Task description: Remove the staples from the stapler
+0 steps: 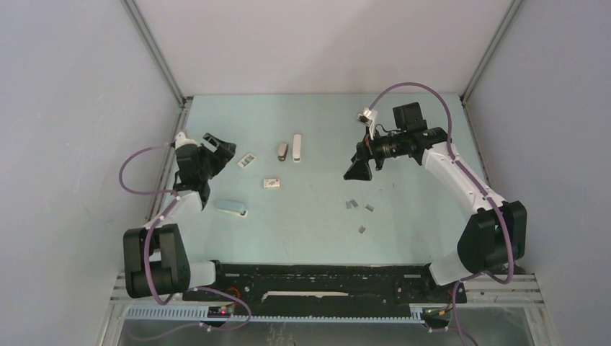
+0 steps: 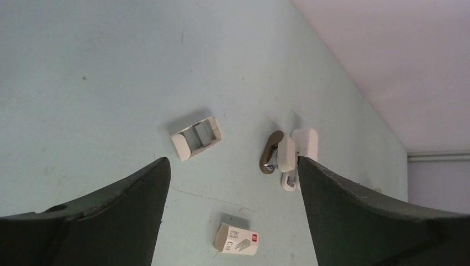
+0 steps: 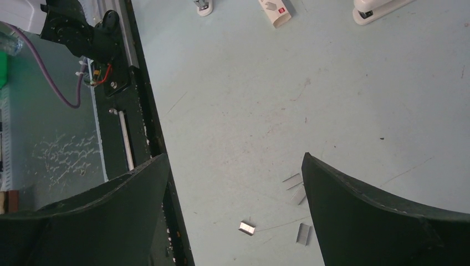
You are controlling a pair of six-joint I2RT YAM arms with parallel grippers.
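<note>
A white stapler [image 1: 297,148] and a smaller brown-grey stapler [image 1: 282,151] stand side by side at the table's upper middle. In the left wrist view the brown-grey stapler [image 2: 267,152] lies beside the white one [image 2: 310,141]. A pale blue stapler [image 1: 231,206] rests at the lower left. Several small staple strips [image 1: 362,230] are scattered right of centre; some strips [image 3: 303,234] show between and near the right fingers. My left gripper [image 1: 220,145] is open, above and left of the small tray, holding nothing. My right gripper [image 1: 367,167] hangs open and empty above the table, up from the strips.
A small white compartment tray [image 1: 246,160] lies near the left gripper. Below it is a printed white staple box [image 1: 271,183]. The table's front middle is clear, with a dark rail [image 1: 324,277] along its front edge.
</note>
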